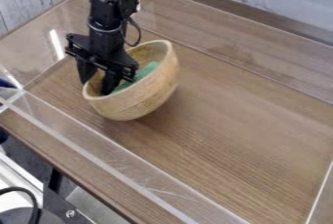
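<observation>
A black robot arm reaches down from the top left to a wooden bowl (140,99) on the table (221,140). The bowl is tilted, with something green (144,70) inside. The gripper (99,78) is at the bowl's left rim, its lower part inside or behind the rim. Whether its fingers are shut on the rim cannot be told.
The table is clear to the right and in front of the bowl. Its left edge runs along the lower left, with dark cables (18,193) beyond it.
</observation>
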